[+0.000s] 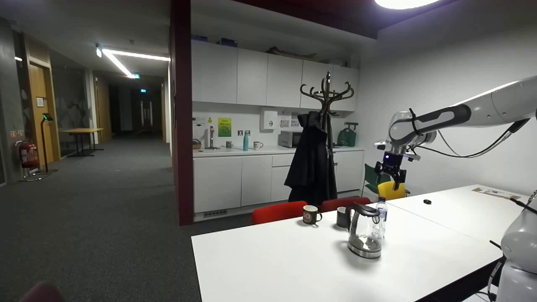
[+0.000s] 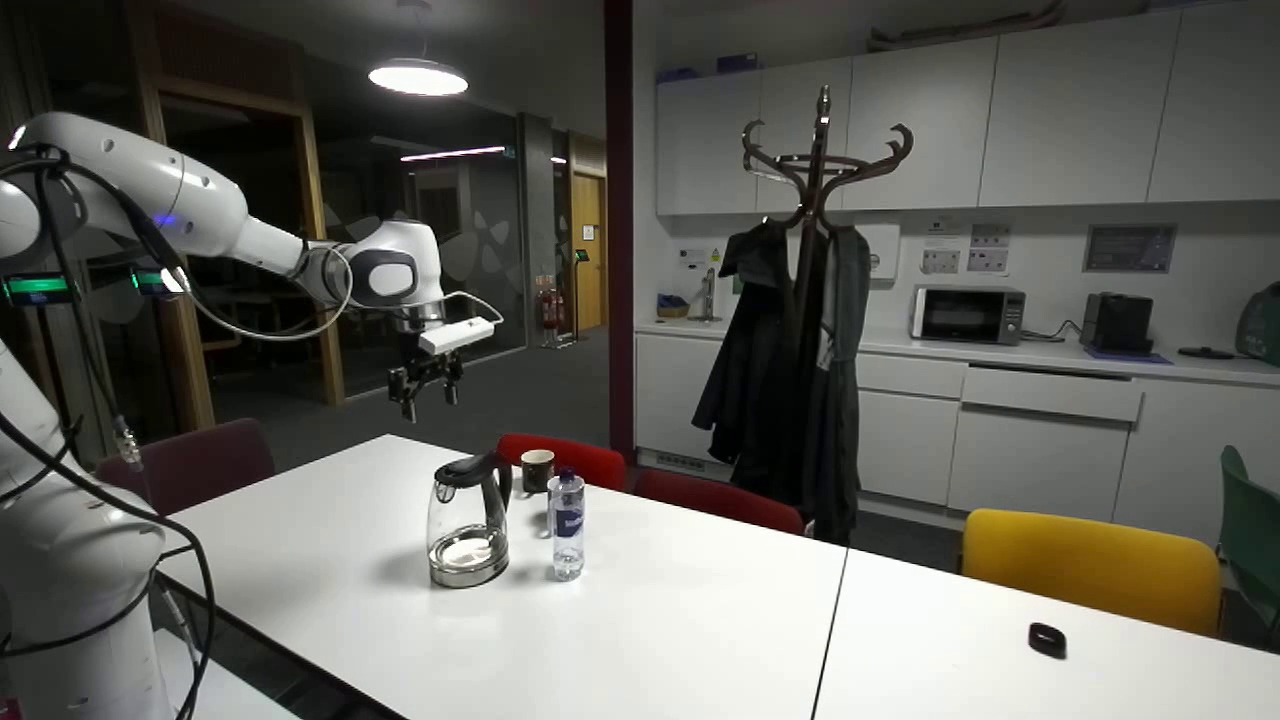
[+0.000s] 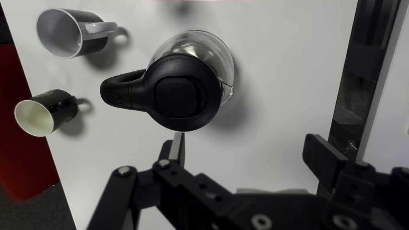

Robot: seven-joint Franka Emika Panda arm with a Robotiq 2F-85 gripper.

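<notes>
My gripper stands open above the white table, its two fingers far apart with only tabletop showing between them. In the wrist view the glass kettle point(image 3: 176, 95), with black lid and handle, lies just ahead of the left finger, its handle toward the mugs. A dark mug with a grey-white inside point(image 3: 90, 38) and another dark mug with a cream inside point(image 3: 63, 109) stand left of the kettle. Exterior view 2 shows the gripper point(image 2: 429, 390) well above the tabletop, clear of the kettle point(image 2: 468, 528). A clear water bottle point(image 2: 567, 528) stands upright beside the kettle.
Red chairs point(image 1: 279, 212) and a yellow chair point(image 2: 1089, 566) line the table's far side. A small black object point(image 2: 1046, 640) lies on the table. The white tabletop point(image 1: 282, 266) in front of the kettle is bare.
</notes>
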